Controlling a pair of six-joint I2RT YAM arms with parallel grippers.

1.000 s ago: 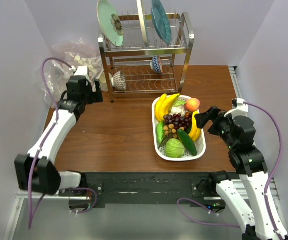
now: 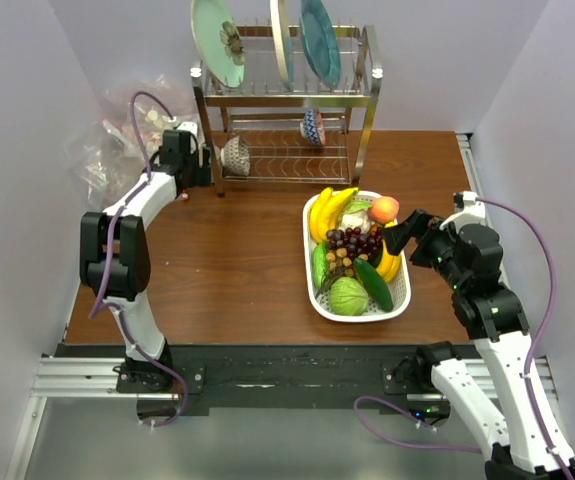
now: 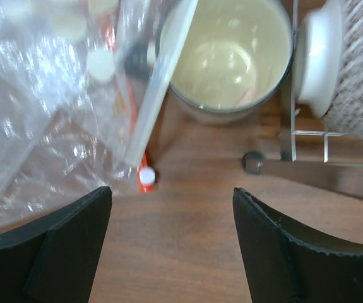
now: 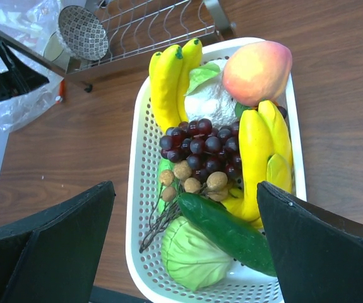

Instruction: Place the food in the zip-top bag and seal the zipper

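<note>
Clear plastic bags lie heaped in the back left corner, and one with a red zip slider fills the left of the left wrist view. My left gripper points at that corner, its fingers apart and bare wood between them. Toy food, including grapes, bananas, a peach, a cucumber and a cabbage, fills a white basket. Over the basket's right side my right gripper is open and empty.
A metal dish rack with plates and cups stands at the back, close beside the left gripper. A pale cup sits between bag and rack. The table's left middle is clear.
My left arm has swung forward and its gripper has moved toward the back, closer to the bags and the rack. My right arm has barely shifted; the food basket is unmoved.
</note>
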